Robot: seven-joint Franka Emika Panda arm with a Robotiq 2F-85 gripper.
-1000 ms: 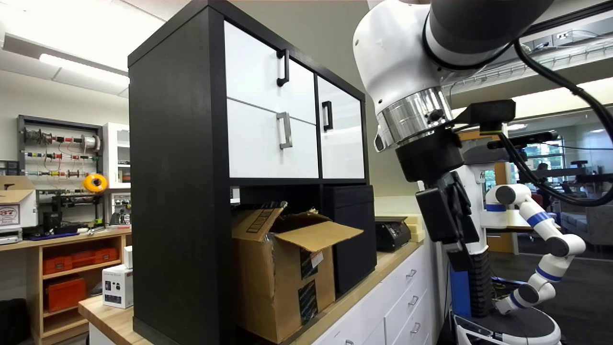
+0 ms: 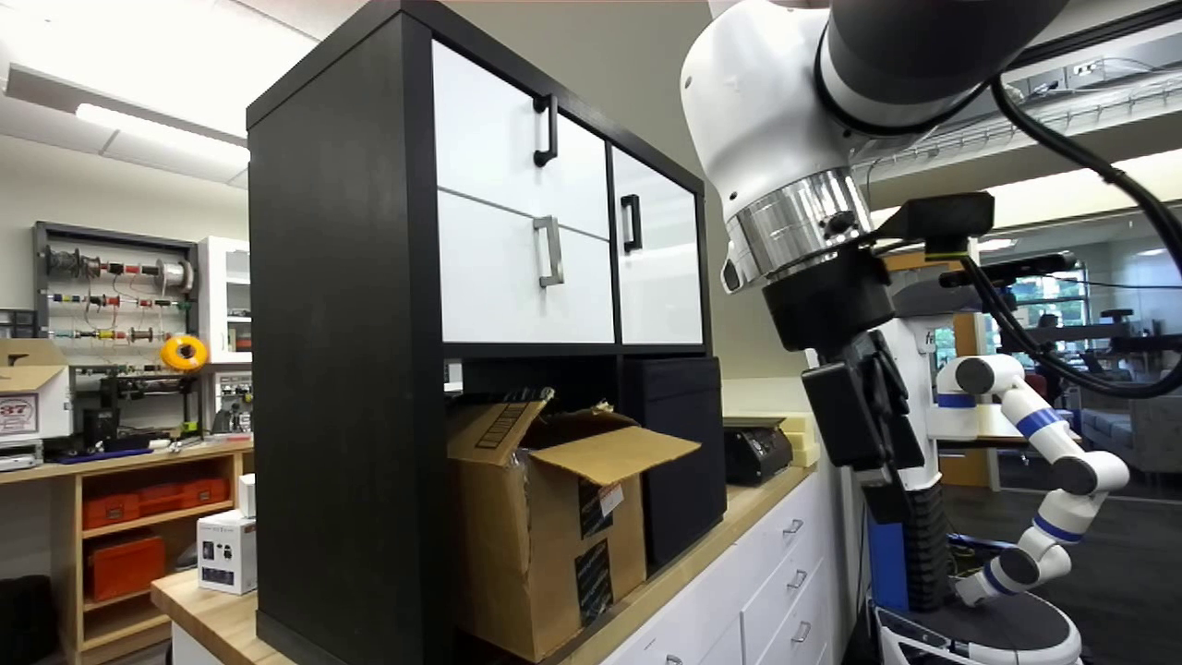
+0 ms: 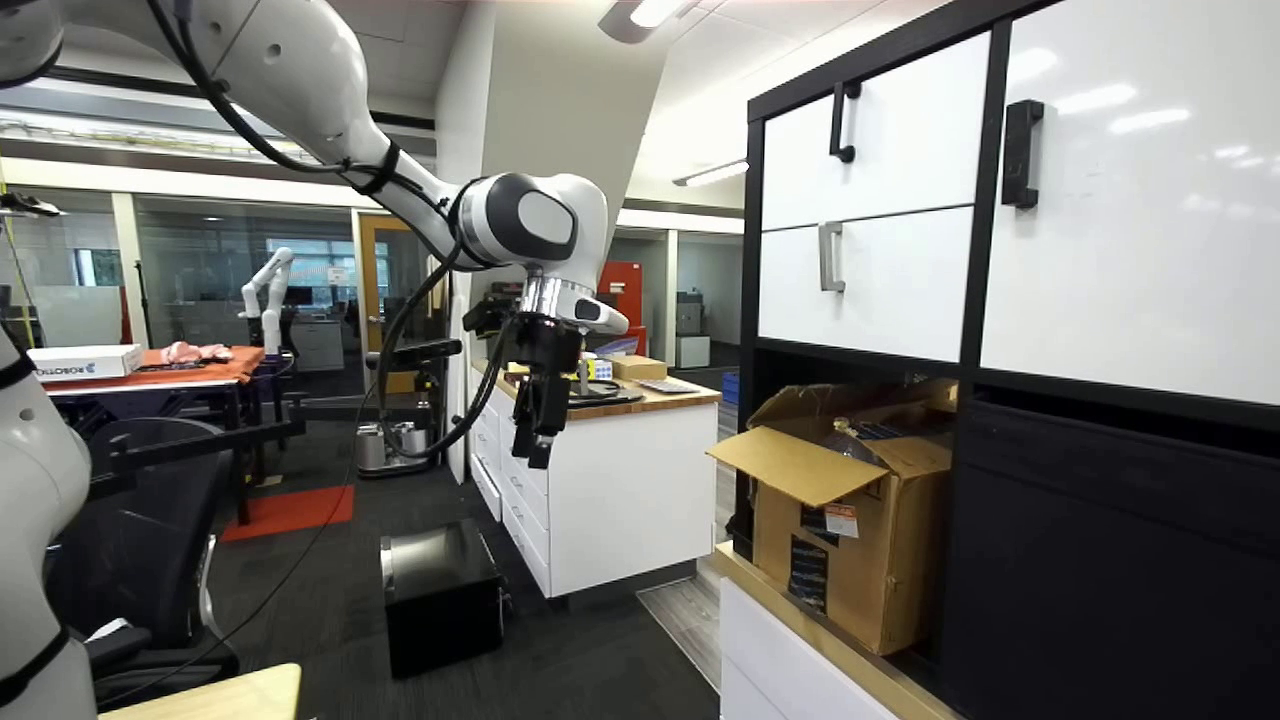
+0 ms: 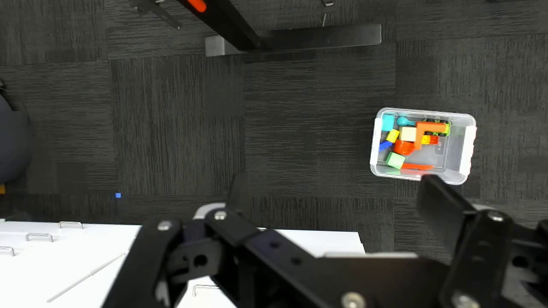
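Observation:
My gripper stands open in the wrist view, its two black fingers wide apart with dark floor and part of a white counter seen between them. In both exterior views it hangs pointing down in free air, clear of the cabinet. That black cabinet (image 2: 332, 366) has white doors and drawers, all shut. A grey handle (image 2: 549, 251) is on the lower drawer and a black handle (image 2: 545, 131) on the upper one. Another black handle (image 3: 1021, 152) sits on the wide white door (image 3: 1140, 228).
An open cardboard box (image 3: 840, 528) fills a lower shelf, one flap sticking out. On the floor lies a clear bin (image 4: 452, 159) of colourful toys. A white counter (image 3: 636, 504) and a black box (image 3: 444, 600) stand behind the arm. Space around the gripper is free.

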